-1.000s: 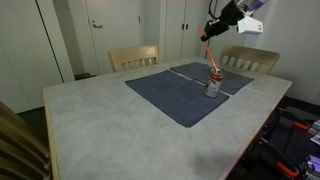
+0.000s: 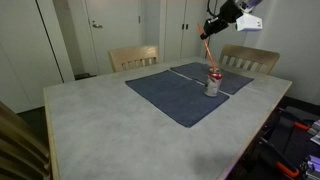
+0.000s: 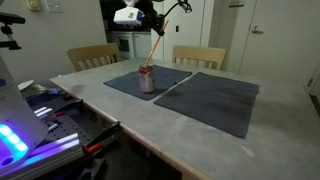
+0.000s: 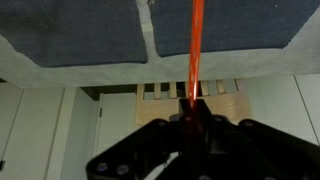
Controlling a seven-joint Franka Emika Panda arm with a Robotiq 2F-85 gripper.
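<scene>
A long thin orange stick (image 2: 208, 51) slants down from my gripper (image 2: 205, 36), which is shut on its upper part. Its lower end meets the top of a can (image 2: 212, 84) with red and silver colouring; whether it goes inside cannot be told. From the other side, the can (image 3: 146, 79) stands upright, and the stick (image 3: 154, 48) leans over it from my gripper (image 3: 162, 29). In the wrist view the stick (image 4: 196, 45) runs upward from between the dark fingers, and the can is not visible there.
The can stands at a dark placemat (image 2: 180, 95) on the pale table (image 2: 95, 120). Another dark mat (image 2: 218, 76) lies behind, a light strip between them. Wooden chairs (image 2: 133, 57) surround the table. The table's left half is bare.
</scene>
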